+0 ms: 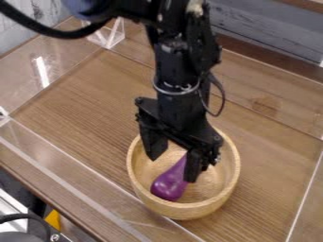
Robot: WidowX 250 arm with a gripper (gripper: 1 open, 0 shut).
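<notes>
My black gripper (177, 151) reaches down from the top into a round wooden bowl (212, 203), its two fingers spread open above a purple eggplant-like object (169, 187). The purple object lies at an angle on the bowl's floor, its upper end partly behind the right finger. I see nothing held between the fingers.
The wooden table (76, 95) is clear to the left and right of the bowl. A clear plastic rack or edge stands at the top left. Cables and a yellow item lie off the table at the lower left.
</notes>
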